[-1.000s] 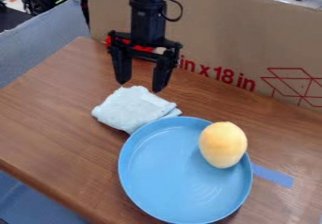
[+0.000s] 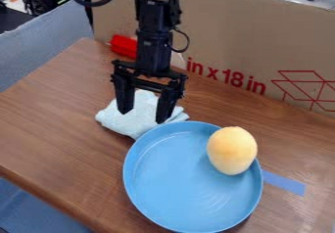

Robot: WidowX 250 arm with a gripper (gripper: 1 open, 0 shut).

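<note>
My gripper [image 2: 143,108] is open, its two black fingers spread and pointing down, low over a folded pale blue cloth [image 2: 131,124] on the wooden table. The fingertips are at or just above the cloth's back part; whether they touch it I cannot tell. In front and to the right, a blue plate [image 2: 170,203] holds a round pale yellow object [image 2: 232,149] on its right side.
A cardboard box [image 2: 262,51] stands along the back, with a red object [image 2: 123,45] in front of it, partly behind the arm. A blue tape strip [image 2: 284,182] lies right of the plate. The table's left part [image 2: 46,119] is clear.
The arm has come down steadily from above toward the cloth, with the fingers still spread. The cloth, plate and yellow object look unmoved.
</note>
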